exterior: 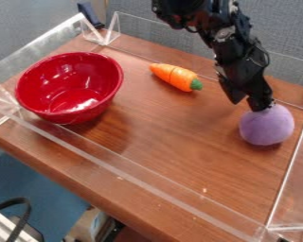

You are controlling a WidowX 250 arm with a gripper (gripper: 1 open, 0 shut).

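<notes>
The black gripper (256, 99) hangs from the top of the camera view down to a purple round object (267, 126) on the right of the wooden table, its tip at the object's upper edge. Whether its fingers are open or shut on it I cannot tell. An orange toy carrot (174, 76) with a green end lies at the back centre. A large red bowl (68, 80) sits on the left.
Clear plastic walls (106, 153) edge the wooden table (148, 194). A grey panel stands behind. The middle and front of the table are clear.
</notes>
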